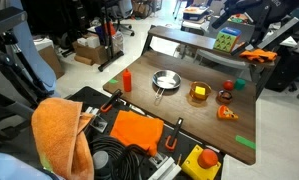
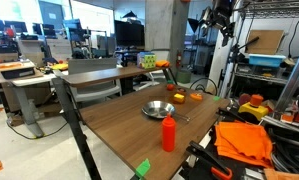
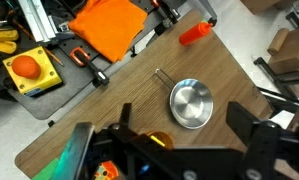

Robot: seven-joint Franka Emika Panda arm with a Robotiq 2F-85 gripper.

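High above the wooden table [image 1: 179, 115], my gripper is open, its dark fingers [image 3: 252, 135] wide apart with nothing held. Below it in the wrist view lies a silver pan [image 3: 193, 104], its handle toward the upper left. A red bottle [image 3: 195, 34] stands near the table's edge. Close to the pan is a brown bowl [image 1: 199, 92] with something yellow inside, partly hidden by the gripper in the wrist view. Farther right are a small dark red cup [image 1: 225, 97] and an orange-red object [image 1: 227, 113].
A raised shelf [image 1: 204, 42] along the table's back carries a green-and-yellow box [image 1: 226, 40] and an orange cloth [image 1: 257, 55]. In front lie another orange cloth [image 1: 137, 130], black cables [image 1: 129, 160] and a yellow box [image 1: 200, 165] with an orange-red knob. Bare wood surrounds the pan.
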